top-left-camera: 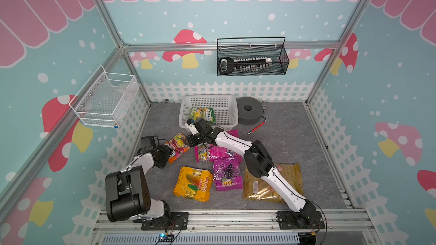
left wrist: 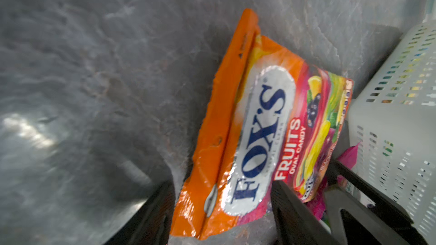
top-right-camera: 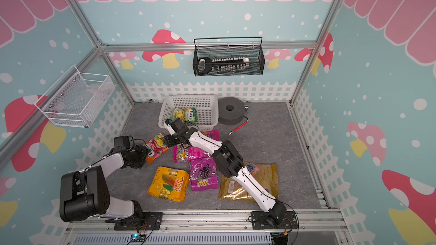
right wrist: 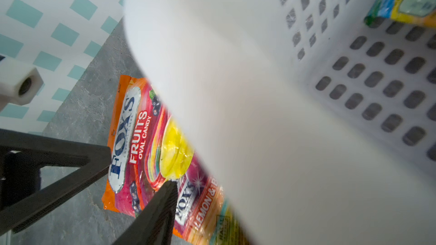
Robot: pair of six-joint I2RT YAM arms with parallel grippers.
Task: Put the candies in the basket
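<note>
An orange Fox's candy bag [top-left-camera: 178, 147] lies on the grey table in front of the white basket's left end. My left gripper [top-left-camera: 167, 153] is open at its left end; in the left wrist view its two fingers [left wrist: 295, 215] stand apart over the bag's near edge. By the bag's other end is my right gripper [top-left-camera: 189, 135], close to the basket [top-left-camera: 237, 120]. The right wrist view shows one dark finger [right wrist: 156, 217] over the bag, while the basket rim covers much of that view; its grip cannot be made out. A green-yellow candy bag [top-left-camera: 206, 114] lies inside the basket.
Pink bags [top-left-camera: 222, 152] lie partly under the right arm. A purple bag [top-left-camera: 228, 174], a yellow bag [top-left-camera: 193, 184] and a gold bag [top-left-camera: 290, 179] lie nearer the front. A grey round object [top-left-camera: 249, 114] and red pen [top-left-camera: 257, 127] sit right of the basket.
</note>
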